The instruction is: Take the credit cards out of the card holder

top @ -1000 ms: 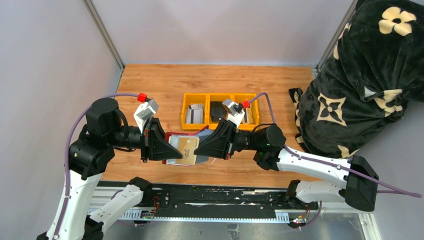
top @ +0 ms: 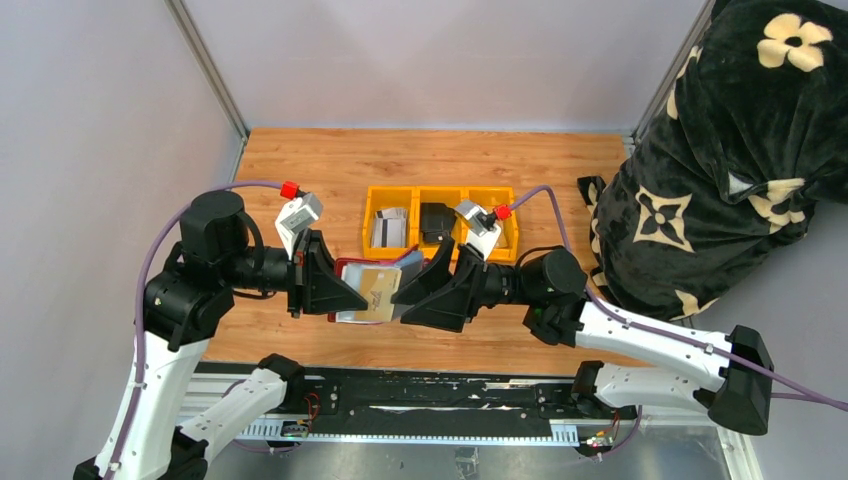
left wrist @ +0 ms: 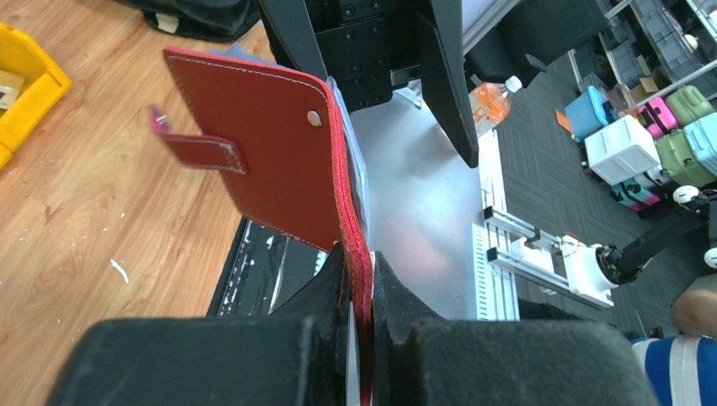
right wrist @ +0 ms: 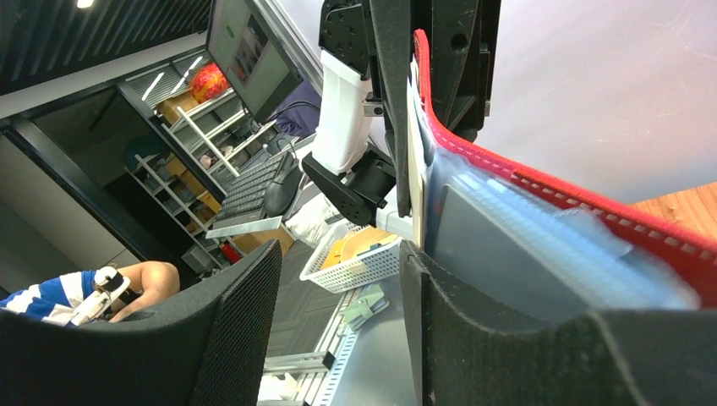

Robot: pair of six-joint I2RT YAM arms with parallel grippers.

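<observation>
The red card holder (left wrist: pixel 254 144) stands open in mid-air, with my left gripper (top: pixel 355 305) shut on it. A gold card (top: pixel 376 292) shows on its clear sleeves (right wrist: pixel 541 254), over the table's middle in the top view. My right gripper (top: pixel 405 305) is open at the holder's right side; in the right wrist view its fingers are apart, one close beside the sleeves and card edge, with nothing seen held.
A yellow three-compartment tray (top: pixel 414 192) with cards and a dark item stands behind the holder on the wooden table (top: pixel 300 160). A dark plush cushion (top: pixel 720 150) fills the right side. The table's back is otherwise clear.
My right gripper has opened its fingers wider and shifted slightly from where it was a second ago. The left gripper and holder are raised or shifted very slightly.
</observation>
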